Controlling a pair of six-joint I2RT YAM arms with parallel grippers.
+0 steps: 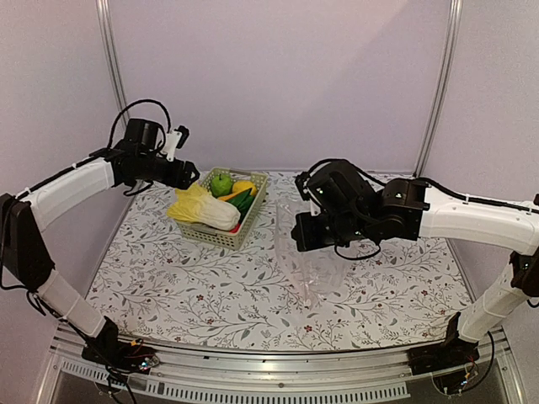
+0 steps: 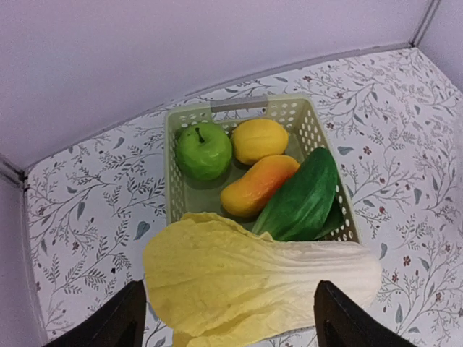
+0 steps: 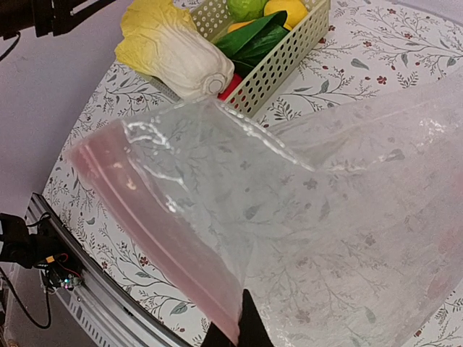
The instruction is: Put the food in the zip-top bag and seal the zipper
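Note:
My left gripper (image 1: 189,175) is open above the near-left side of the basket, with nothing held. In the left wrist view its fingers (image 2: 114,322) show wide apart at the bottom, over a yellow-and-white napa cabbage (image 2: 253,278). The cabbage lies across the near end of the basket, on top of it. A clear zip top bag (image 3: 325,195) with a pink zipper strip (image 3: 155,224) hangs from my right gripper, which is shut on the strip's edge. The bag's mouth faces the basket side; it looks empty.
The perforated basket (image 1: 212,237) also holds a green apple (image 2: 205,150), a lemon (image 2: 259,140), a mango (image 2: 258,186), and a dark green vegetable (image 2: 300,196). Something red (image 3: 230,87) shows beside the cabbage. The patterned table (image 1: 194,295) is clear in front.

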